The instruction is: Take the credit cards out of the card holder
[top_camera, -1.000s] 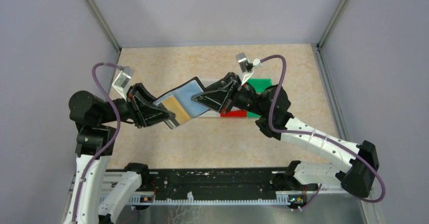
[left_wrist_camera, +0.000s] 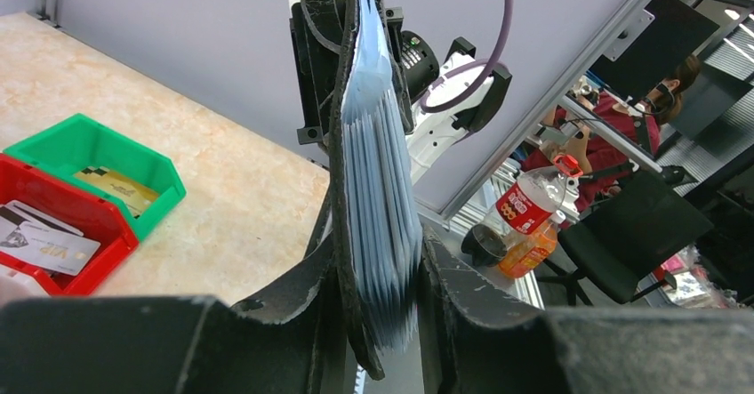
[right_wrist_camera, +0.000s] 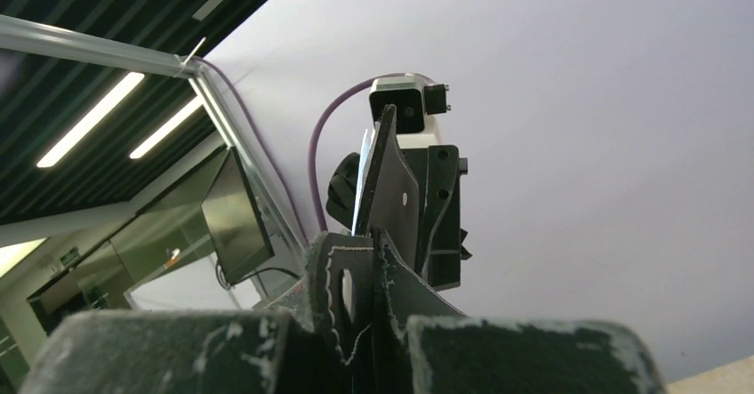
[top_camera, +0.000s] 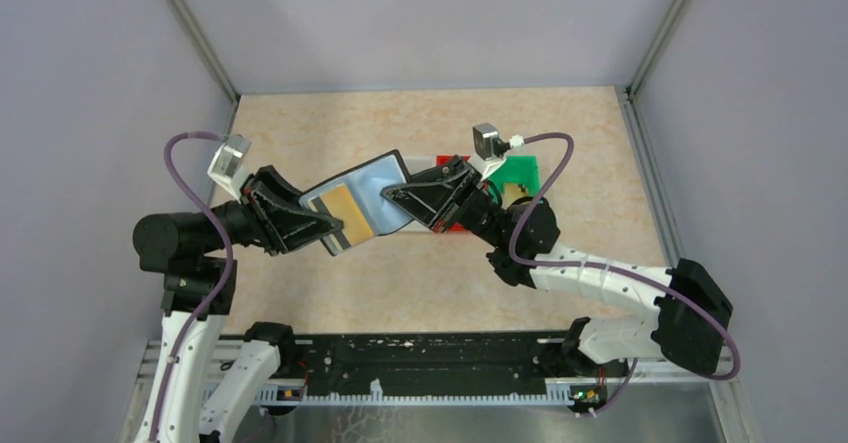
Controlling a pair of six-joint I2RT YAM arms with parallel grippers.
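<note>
An open card holder (top_camera: 355, 206), black-edged with pale blue sleeves and a yellow card showing, hangs between the grippers above the table. My right gripper (top_camera: 395, 193) is shut on one side of it. My left gripper (top_camera: 322, 221) is at the other end; in the left wrist view its fingers lie close on both sides of the stacked sleeves (left_wrist_camera: 378, 216), though how firmly is unclear. The right wrist view shows the holder's dark stitched cover (right_wrist_camera: 387, 172) edge-on between the fingers.
Behind the right arm sit a red bin (left_wrist_camera: 80, 261) with cards and a green bin (left_wrist_camera: 160, 198) with a yellow card. The bare table (top_camera: 420, 283) is clear at the front.
Both grippers and the holder have shifted only slightly. The right wrist and arm have moved a little, with the camera housing shifting toward the front and the elbow drawing left.
</note>
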